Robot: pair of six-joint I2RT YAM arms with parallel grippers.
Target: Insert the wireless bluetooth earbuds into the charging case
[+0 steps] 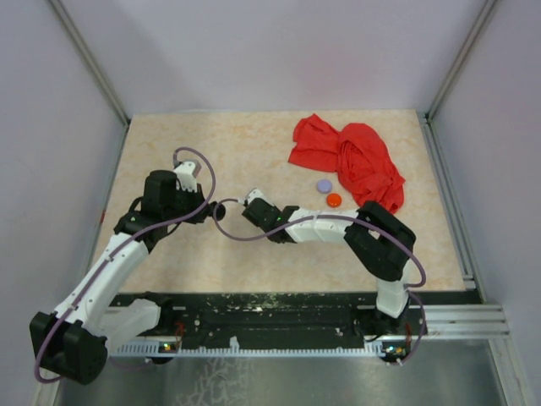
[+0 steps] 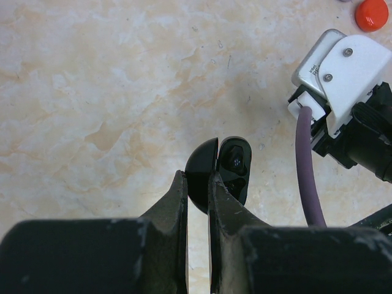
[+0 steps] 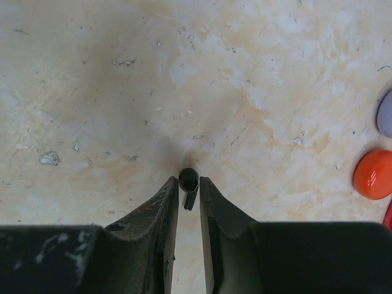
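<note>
My left gripper is shut on the black charging case (image 2: 236,168), which stands with its lid open over the table, in the left wrist view and at the centre-left of the top view (image 1: 218,211). A small black earbud (image 3: 188,180) lies on the table in the right wrist view, just beyond the fingertips of my right gripper. The right fingers are close together, with the small black earbud held between them; the right arm reaches in from the right to near the middle of the table.
An orange disc (image 1: 334,200) and a lilac disc (image 1: 324,185) lie right of the right gripper. A red cloth (image 1: 363,161) lies heaped at the back right. The back left and front middle of the table are clear.
</note>
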